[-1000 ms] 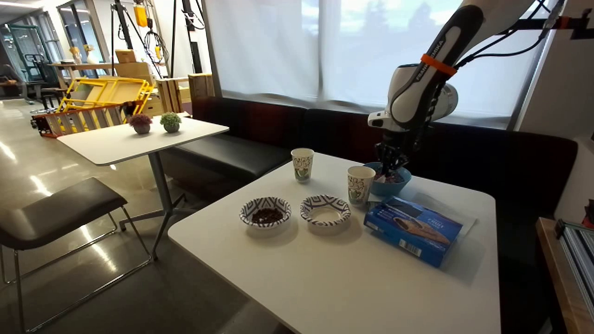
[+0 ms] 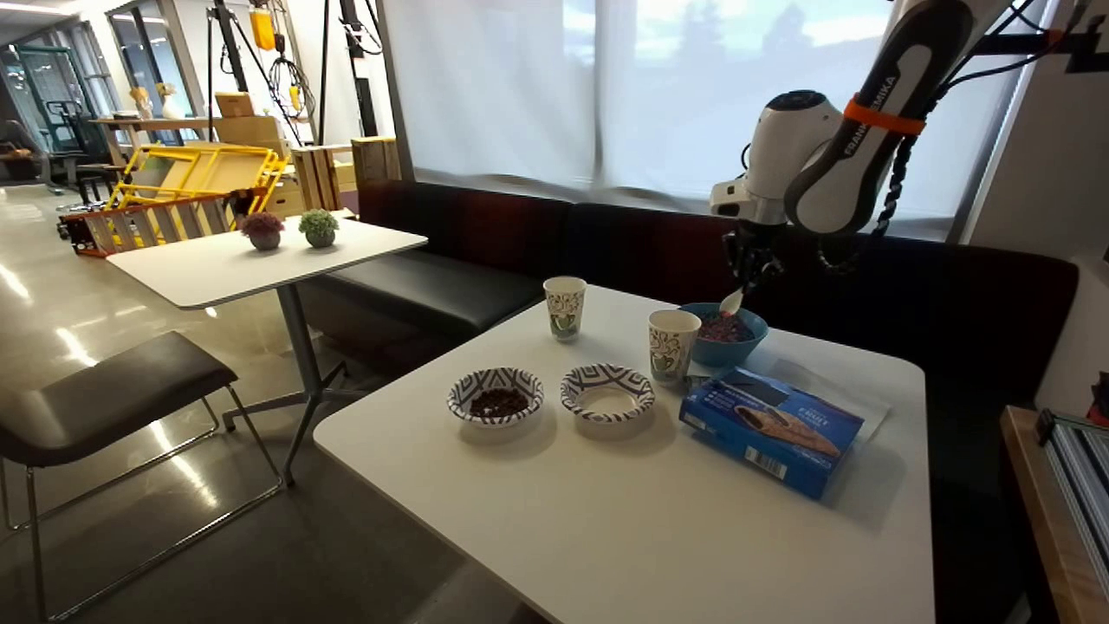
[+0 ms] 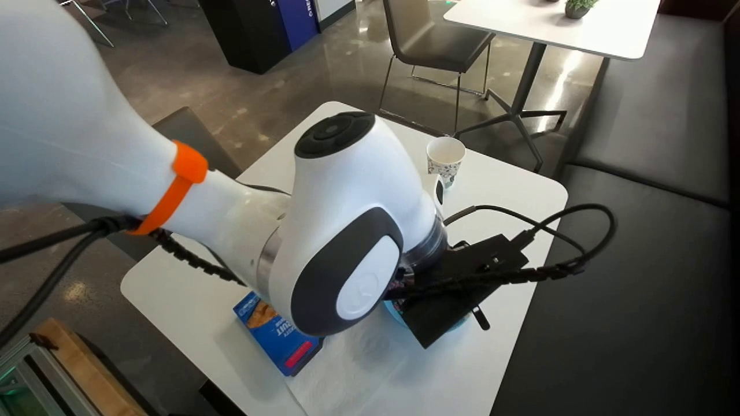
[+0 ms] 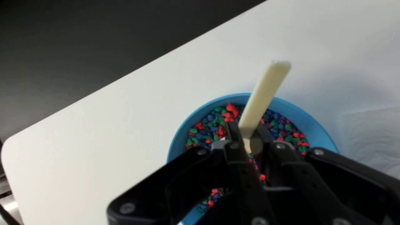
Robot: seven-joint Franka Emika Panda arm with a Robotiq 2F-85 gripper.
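My gripper (image 2: 750, 276) is shut on a cream-coloured spoon (image 2: 733, 302), over the blue bowl (image 2: 717, 350). The wrist view shows the spoon's flat handle (image 4: 265, 95) sticking up out of the fingers at a slant. Its pale head points down toward the bowl, with a little red at the tip; whether it touches the contents cannot be told. Red, green and blue pebble-like pieces (image 4: 204, 129) fill the bowl. In exterior view 2 the wrist and a black mount hide most of the bowl and the fingers.
A paper cup (image 2: 672, 348) stands close by the bowl, and a second cup (image 2: 564, 308) is farther left. Two patterned paper bowls (image 2: 496, 420) (image 2: 607, 419) sit mid-table, the left one with dark bits inside. A blue box (image 2: 771, 426) lies at right; the table's front (image 2: 624, 530) is clear.
The gripper has risen from the bowl and the forearm has shifted right, with the wrist turned. The spoon's pale head now shows below the fingers.
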